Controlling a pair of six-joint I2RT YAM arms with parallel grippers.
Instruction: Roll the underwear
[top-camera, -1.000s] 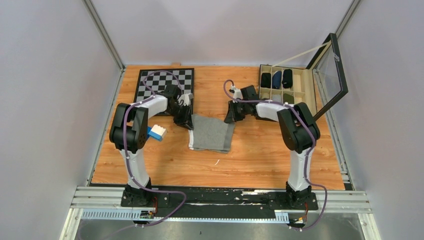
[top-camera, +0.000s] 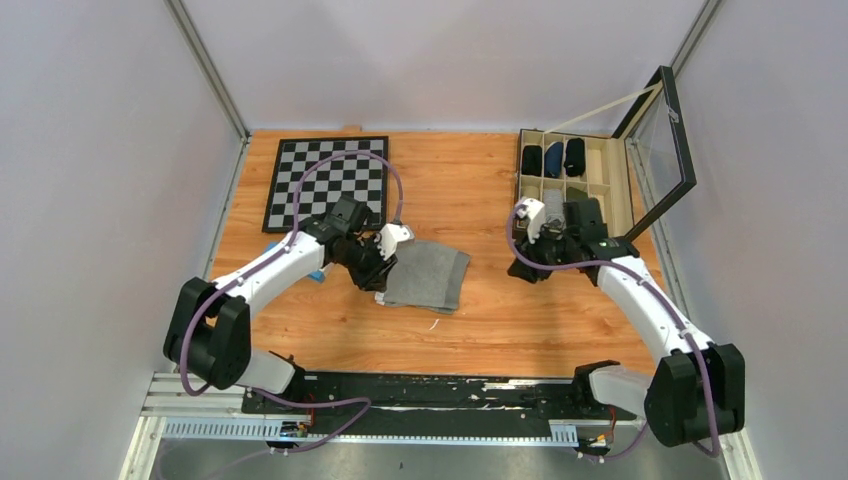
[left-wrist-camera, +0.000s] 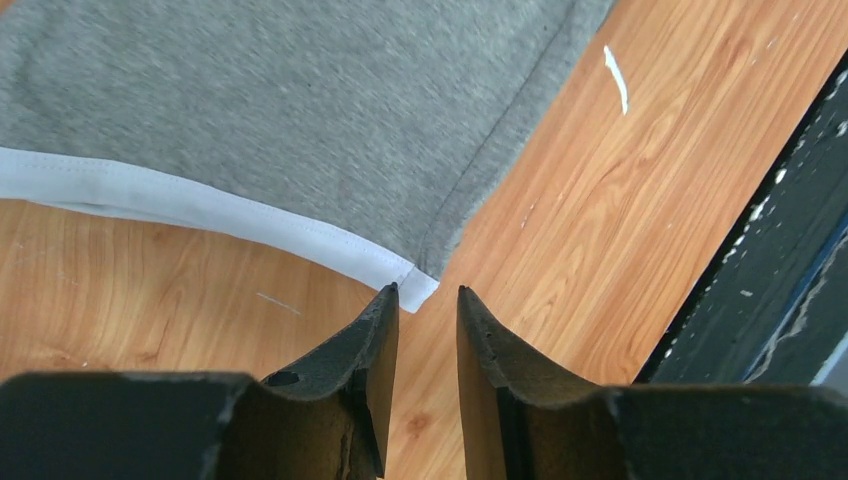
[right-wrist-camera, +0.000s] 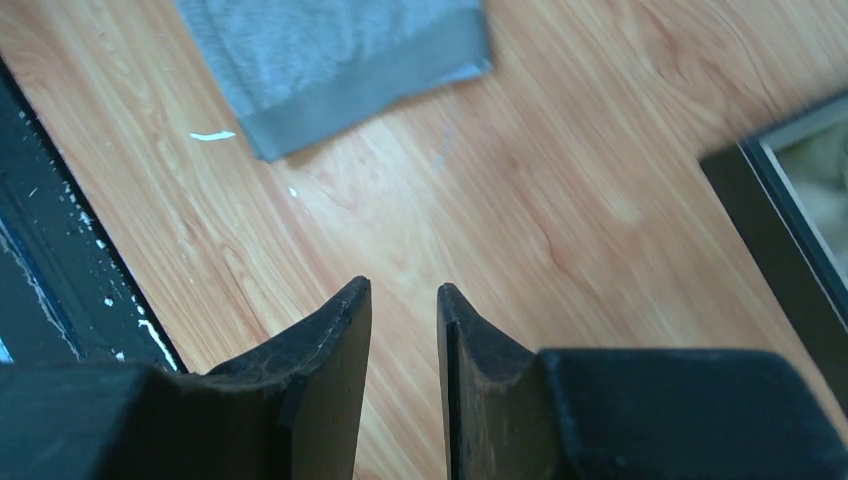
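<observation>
A grey pair of underwear lies flat and folded on the middle of the table, white band on its left edge. My left gripper hangs over its left side; in the left wrist view its fingertips are part open at the band's near corner, nothing held. My right gripper is over bare wood right of the cloth, fingers apart and empty; the cloth shows at the top of the right wrist view.
An open organizer box with rolled dark items stands back right, a checkerboard back left. Blue blocks are partly hidden by the left arm. The front of the table is mostly clear.
Both grippers have moved toward the front from the cloth's back edge; the right has also moved rightward, away from the cloth. The cloth has shifted slightly frontward since a second ago.
</observation>
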